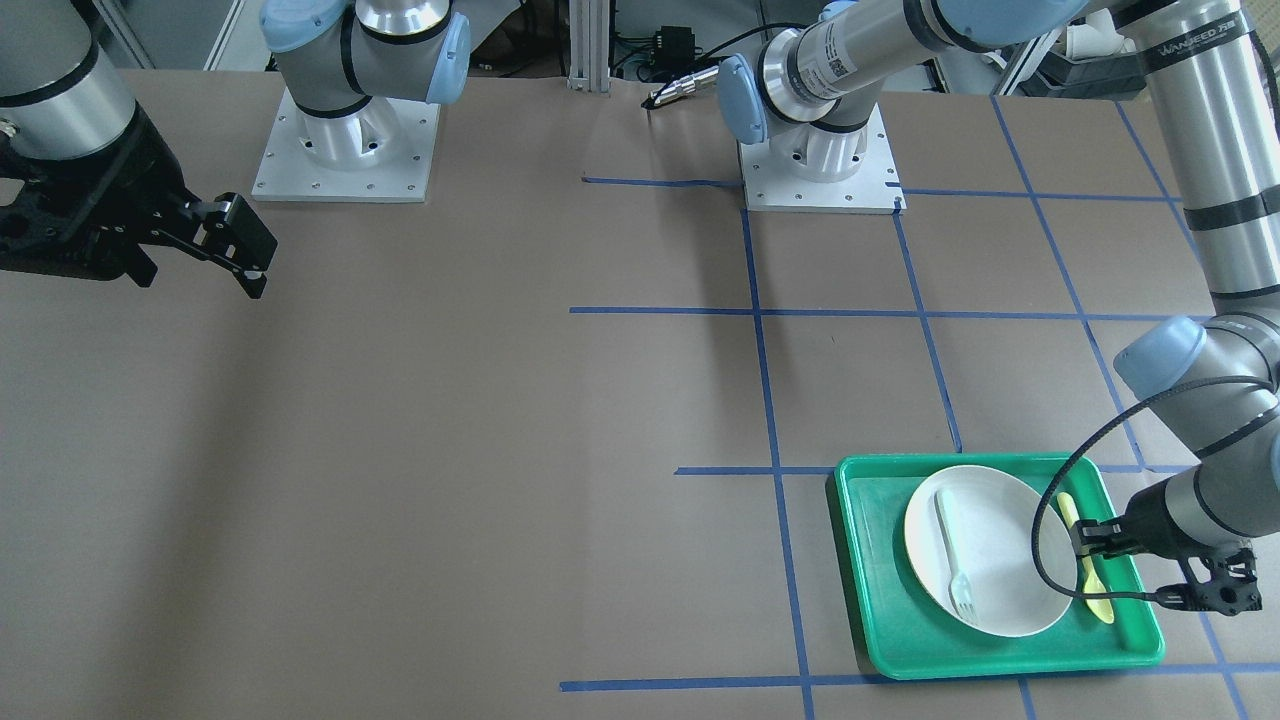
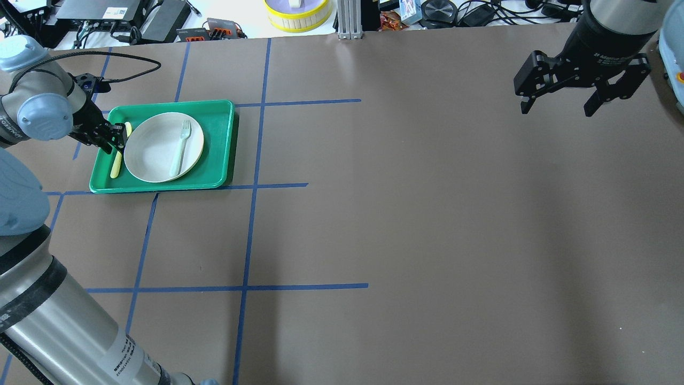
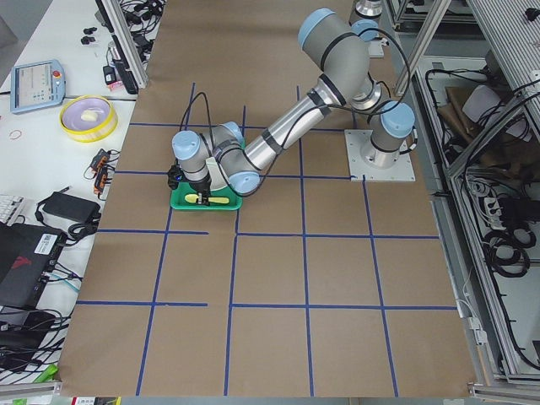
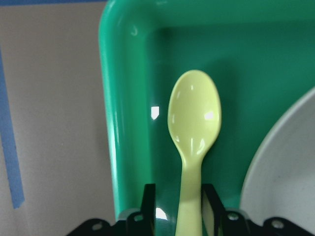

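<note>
A green tray (image 1: 876, 624) holds a white plate (image 1: 996, 564) with a pale fork (image 2: 181, 147) on it, and a yellow spoon (image 4: 193, 115) lying beside the plate along the tray's edge. My gripper is low over that spoon's handle, one dark finger on each side; the right finger is very close to or touching the handle, while a gap shows at the left one, so the gripper looks open. In the front view the gripper is partly hidden by its cable and housing.
A second arm's black gripper (image 2: 577, 83) hangs over the far side of the table. Taped blue lines grid the tabletop, whose middle is clear. A yellow round container (image 3: 89, 118) stands on a side bench.
</note>
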